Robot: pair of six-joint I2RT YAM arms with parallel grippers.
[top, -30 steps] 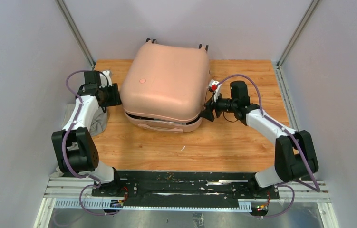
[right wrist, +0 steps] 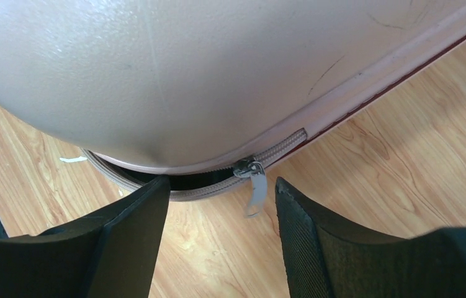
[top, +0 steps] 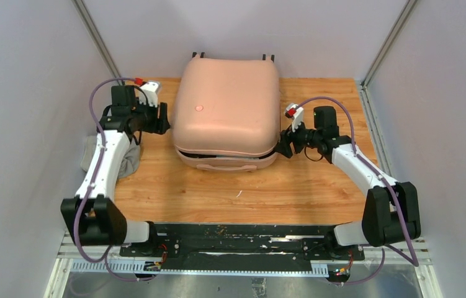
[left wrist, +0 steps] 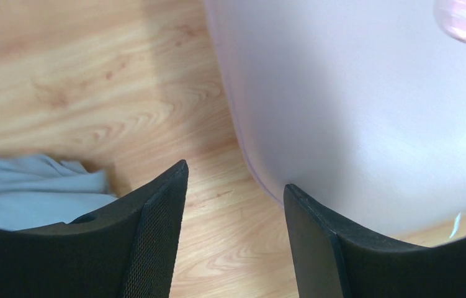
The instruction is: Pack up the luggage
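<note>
A pink suitcase [top: 226, 105] lies closed in the middle of the wooden table, with a dark gap along its front where the zip is undone. My left gripper [top: 161, 121] is beside the suitcase's left side, fingers apart and empty; its wrist view is blurred. My right gripper [top: 285, 144] is at the front right corner, open, with the zipper slider [right wrist: 246, 167] and its pull tab [right wrist: 256, 191] just beyond its fingertips, not held.
Grey cloth [top: 128, 158] lies at the left under the left arm. A small white strip [top: 239, 192] is on the bare front of the table. Walls enclose the back and both sides.
The suitcase has shifted to the right. My left gripper has moved right and slightly up in the top view. The right arm has shifted right.
</note>
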